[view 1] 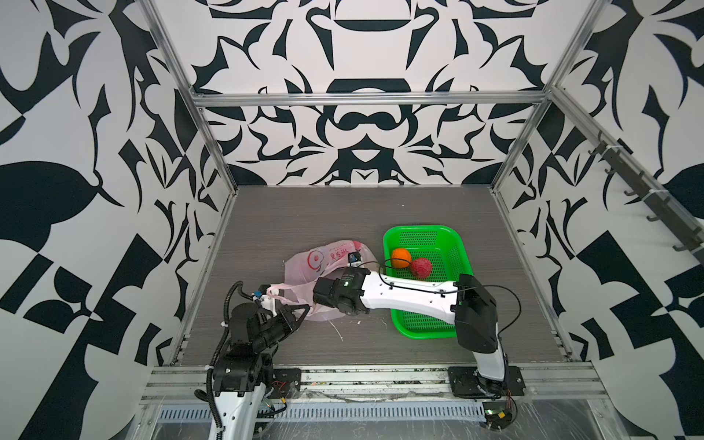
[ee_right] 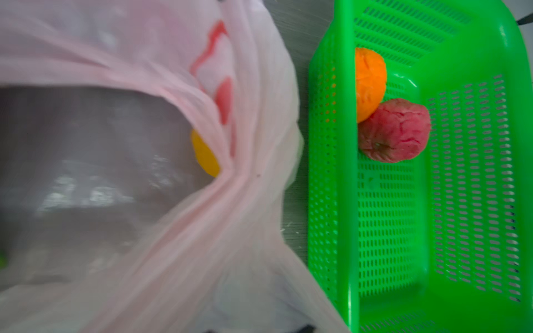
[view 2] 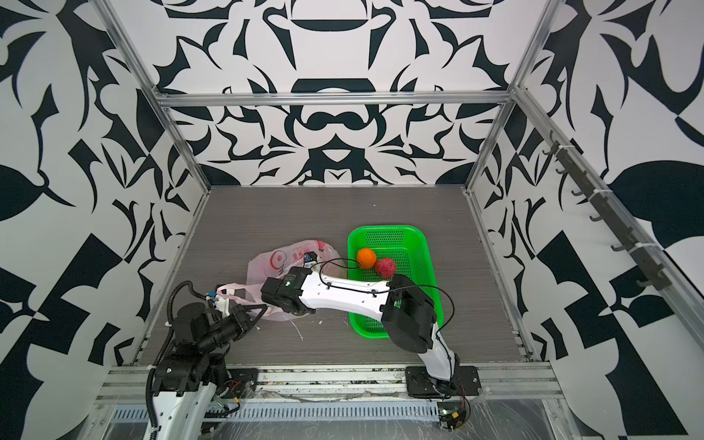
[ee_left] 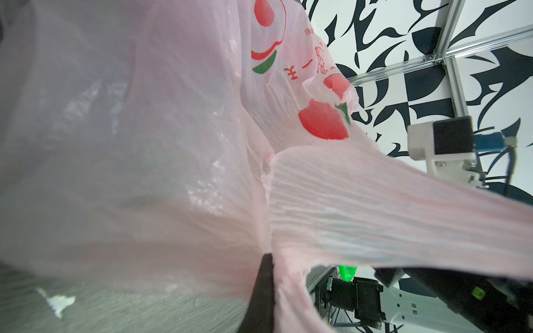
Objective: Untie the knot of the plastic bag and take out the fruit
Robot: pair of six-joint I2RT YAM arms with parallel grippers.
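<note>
The pink plastic bag (view 1: pixel 315 260) lies left of the basket, its handles stretched between my arms. My left gripper is shut at the bag's gathered pink plastic; whether the plastic is between its fingers is unclear. My right gripper (view 1: pixel 322 293) is over the bag's near part, shut on the bag's plastic, its fingertips mostly hidden. In the right wrist view the bag's mouth gapes, with a yellow fruit (ee_right: pixel 204 154) partly showing inside. An orange (view 1: pixel 400 258) and a red fruit (view 1: pixel 420 267) sit in the green basket (view 1: pixel 426 231).
My right arm reaches across the basket's near half. The dark tabletop (view 1: pixel 293 212) is clear at the back. Small white scraps lie near the bag's front.
</note>
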